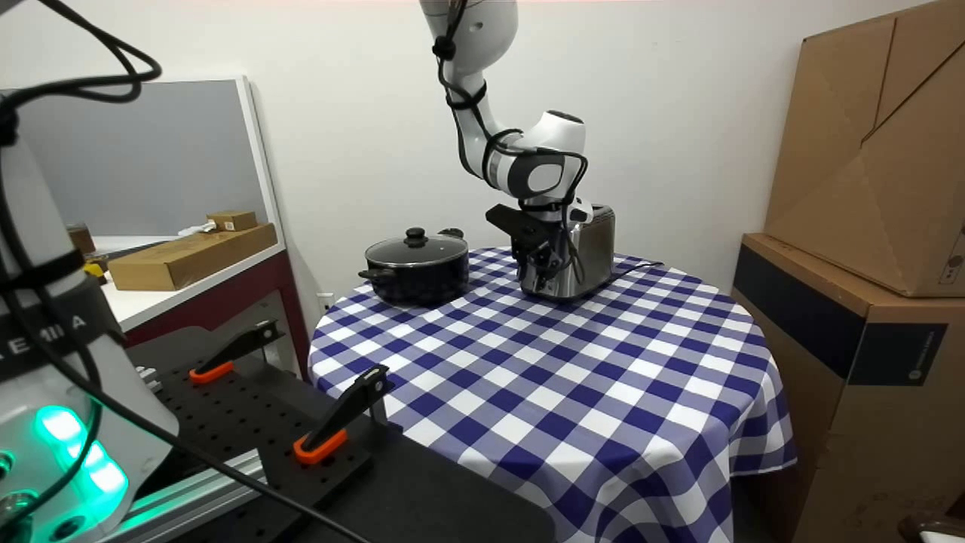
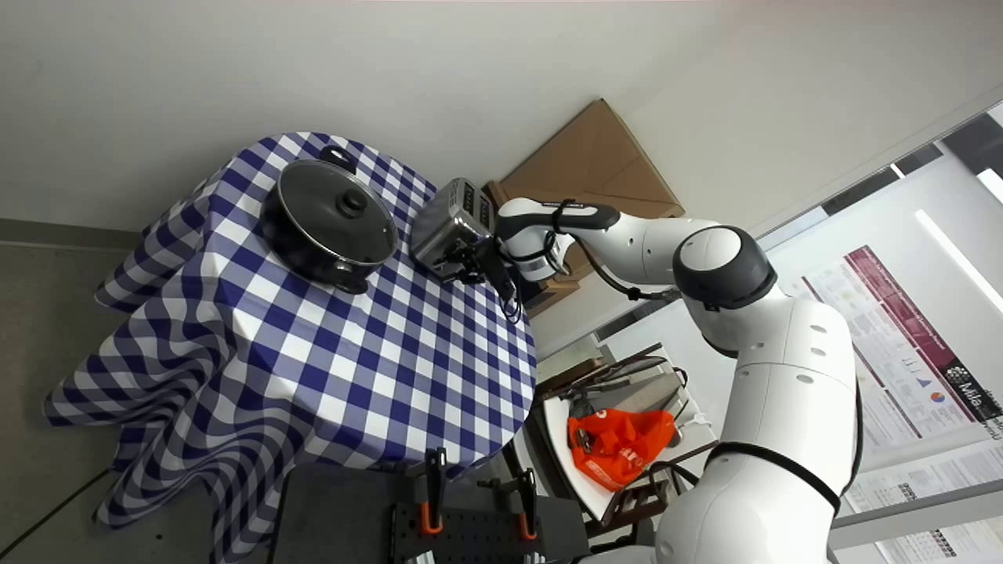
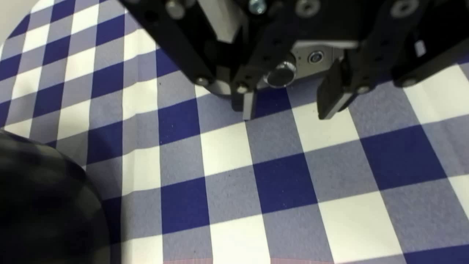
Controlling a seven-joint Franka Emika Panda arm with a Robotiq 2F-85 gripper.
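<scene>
A silver toaster [image 1: 594, 246] stands toward the back of the checked tablecloth, its slots [image 2: 468, 199] facing up. My gripper is at the toaster's front end, low over the cloth. In the wrist view its two fingers are apart, with a gap between them. Behind that gap show a round metallic knob [image 3: 281, 74] and a small round button [image 3: 315, 57] on the toaster's front panel. Whether a finger touches the toaster, I cannot tell. The gripper body hides much of the front panel.
A black pot with a glass lid [image 1: 417, 264] sits left of the toaster. The toaster's cord [image 1: 640, 268] trails to the right. Cardboard boxes [image 1: 859, 163] are stacked beyond the table's right side. Open cloth fills the front of the table.
</scene>
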